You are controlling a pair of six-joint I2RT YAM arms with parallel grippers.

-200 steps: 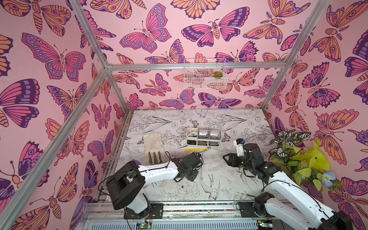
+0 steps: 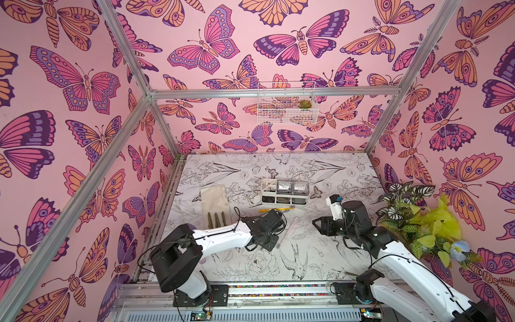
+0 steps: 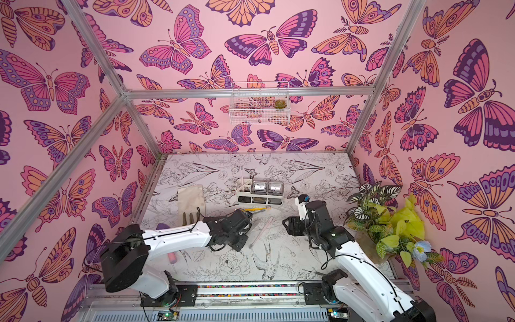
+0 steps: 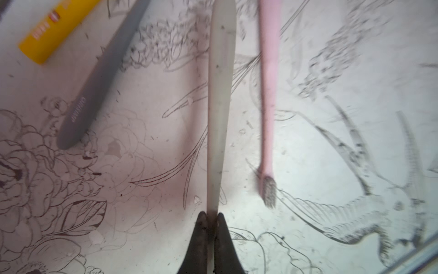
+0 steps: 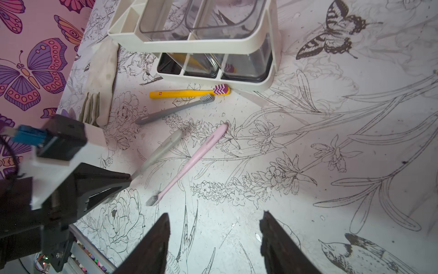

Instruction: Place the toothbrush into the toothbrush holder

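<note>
A compartmented holder [image 2: 284, 200] stands at the table's back middle. In front of it lie yellow [image 5: 175, 93], grey [image 5: 168, 111] and pink [image 5: 198, 155] toothbrushes. My left gripper is shut on the end of a pale, translucent toothbrush [image 4: 221, 86], pointing away from the fingers; its head is hidden. My right gripper stands open over bare table, to the right of the brushes, with nothing between its fingers.
A cloth pouch with utensils [image 2: 213, 198] lies on the left. A leafy plant with flowers [image 2: 429, 230] fills the right edge. The table's back right is clear.
The left arm's upper links and wrist have shifted slightly, moving to and fro near the brushes. The right arm has shifted only very slightly.
</note>
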